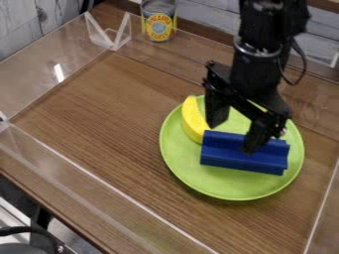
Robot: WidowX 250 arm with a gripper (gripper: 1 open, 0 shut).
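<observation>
My black gripper (241, 119) hangs open over the green plate (199, 179), its fingers reaching down around the top of the blue bar (243, 158) and beside the yellow banana (192, 121). The banana lies on the left of the plate, partly hidden behind the gripper. The blue bar lies across the front right of the plate. Whether the fingers touch either piece I cannot tell.
A can (158, 22) stands at the back edge of the wooden table, with a clear plastic piece (111, 35) to its left. The table's left half is clear. Dark cables lie at the bottom left corner.
</observation>
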